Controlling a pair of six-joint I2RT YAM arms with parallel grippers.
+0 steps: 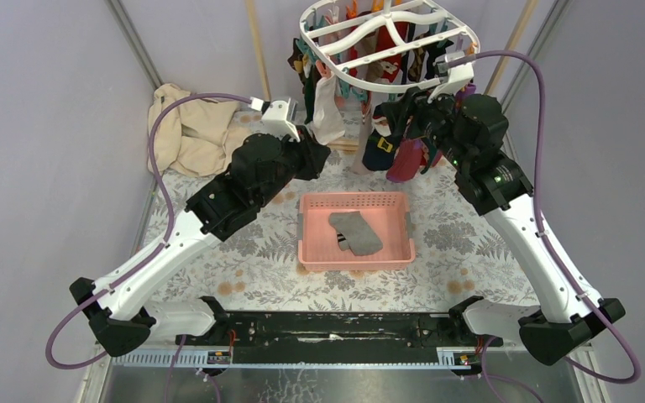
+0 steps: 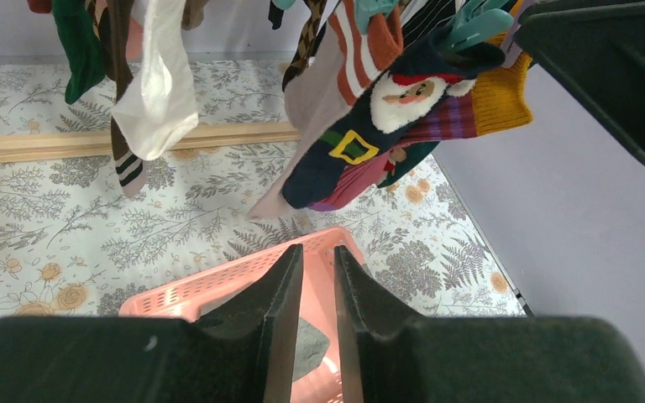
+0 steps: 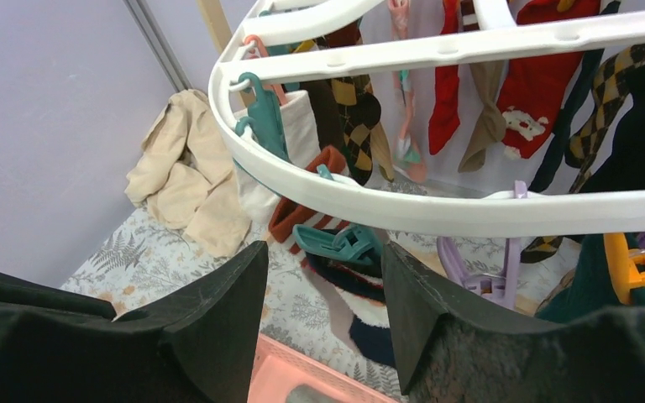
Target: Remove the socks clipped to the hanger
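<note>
The white hanger (image 1: pixel 323 60) carries several socks on coloured clips. From a teal clip (image 3: pixel 348 243) on its near rim hangs a navy sock with a Santa face (image 2: pixel 386 138), beside a striped-cuff sock (image 2: pixel 344 75). My left gripper is slightly open, its fingers empty, below and left of the Santa sock. At the hanger's near rim, my right gripper is open, its fingertips on either side of the teal clip; contact with it cannot be made out. A grey sock (image 1: pixel 355 232) lies in the pink basket (image 1: pixel 353 200).
Beige cloth (image 1: pixel 193 130) is heaped at the back left. Other clipped socks, such as a white one (image 2: pixel 158 92), crowd around the rim. Patterned table (image 1: pixel 462 252) is clear on both sides of the basket.
</note>
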